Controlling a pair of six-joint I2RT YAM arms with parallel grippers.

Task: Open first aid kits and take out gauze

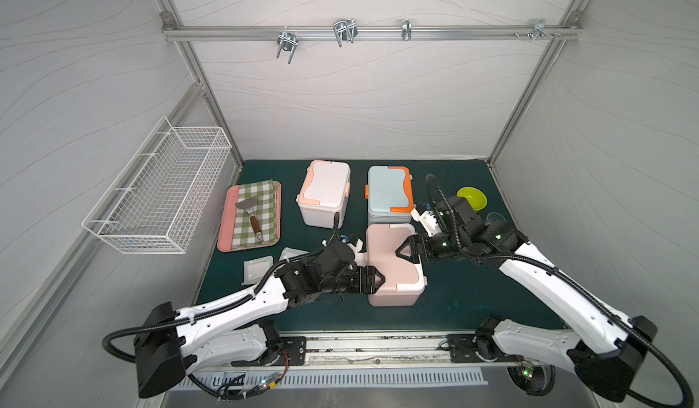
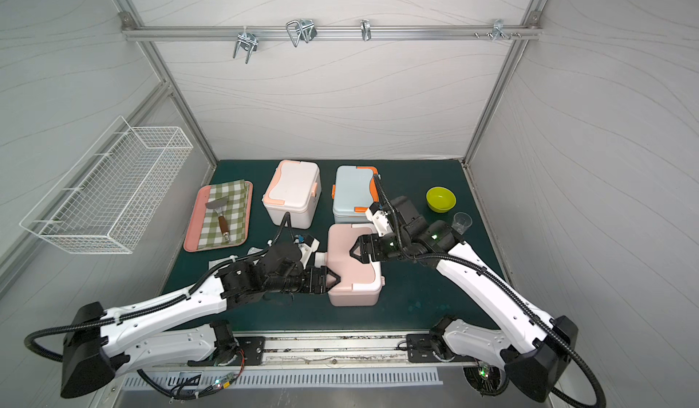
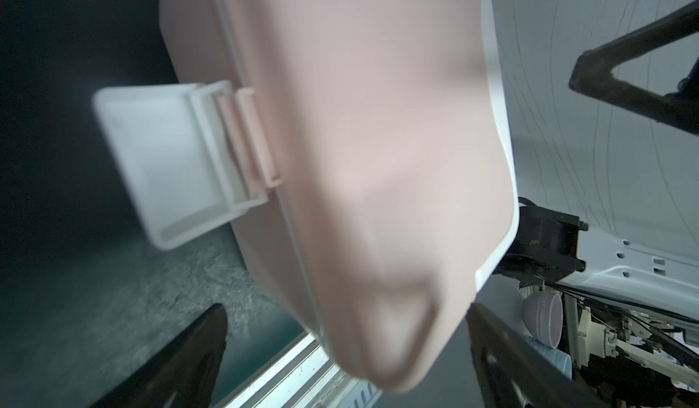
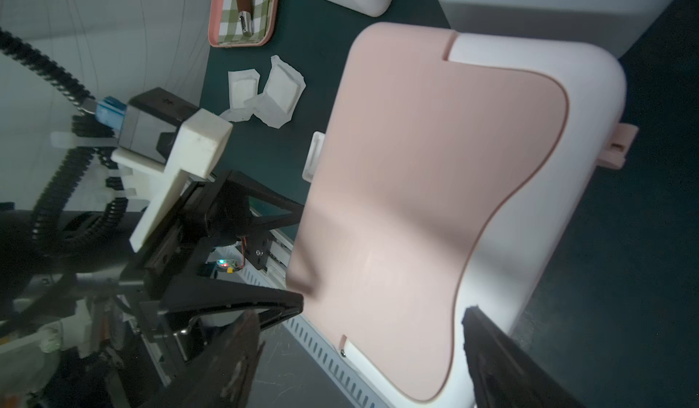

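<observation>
A pink-and-white first aid kit (image 1: 389, 251) sits lid shut at the front middle of the table. On its left side a white latch (image 3: 164, 164) sticks outward; a pink latch (image 4: 617, 145) shows on its right side. My left gripper (image 1: 380, 280) is open at the lid's front left, nothing held, its fingers (image 3: 185, 353) apart around the lid's near end in the left wrist view. Over the lid's right part, my right gripper (image 1: 405, 250) has its fingers (image 4: 225, 360) spread with nothing gripped. Two white square packets (image 4: 280, 91), possibly gauze, lie on the table.
Behind stand a white-and-pink kit (image 1: 324, 193) and a blue kit with orange trim (image 1: 388, 189), both shut. A pink tray (image 1: 227, 222) with cloth and spatula is at left. A green bowl (image 2: 440, 199) and clear cup (image 2: 461, 222) are at right.
</observation>
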